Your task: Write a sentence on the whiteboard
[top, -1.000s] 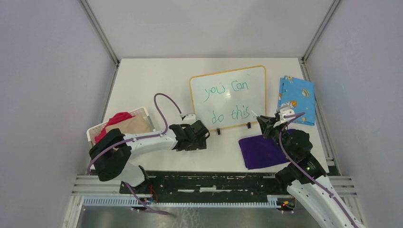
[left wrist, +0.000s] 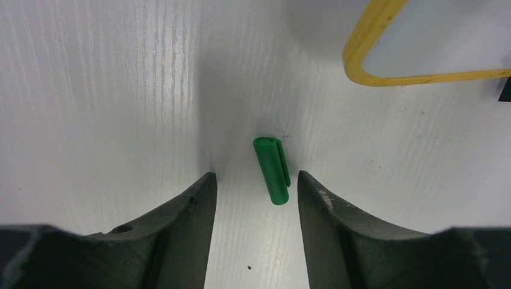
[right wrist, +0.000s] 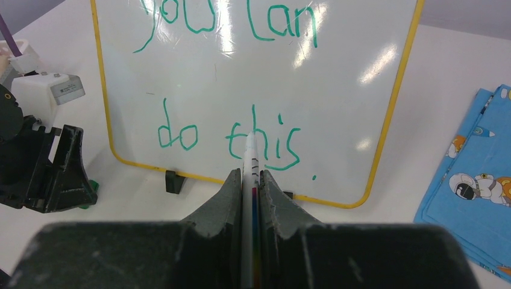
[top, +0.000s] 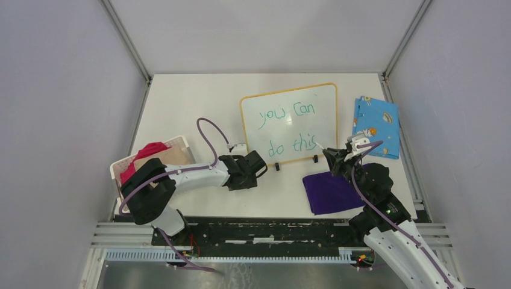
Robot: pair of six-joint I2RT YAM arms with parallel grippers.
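The yellow-framed whiteboard (top: 283, 129) bears "you can" above "do this" in green; a green dot after "this" shows in the right wrist view. Near its lower right corner, my right gripper is shut on an uncapped marker (right wrist: 248, 211), white-bodied, its tip pointing toward the board. The green cap (left wrist: 273, 171) lies on the table off the board's lower left corner. My left gripper is open above it, the cap between its spread fingers and closer to the right one; it does not look gripped.
A white basket (top: 184, 144) with red and tan cloth stands left, beneath the left arm. A purple cloth (top: 325, 195) lies in front of the board, and a blue patterned cloth (top: 378, 126) to its right. Bare table lies between the left gripper and the purple cloth.
My left arm has shifted slightly, its forearm swinging a little right and forward. The right gripper and marker have moved slightly left and down in the top view. The writing looks the same.
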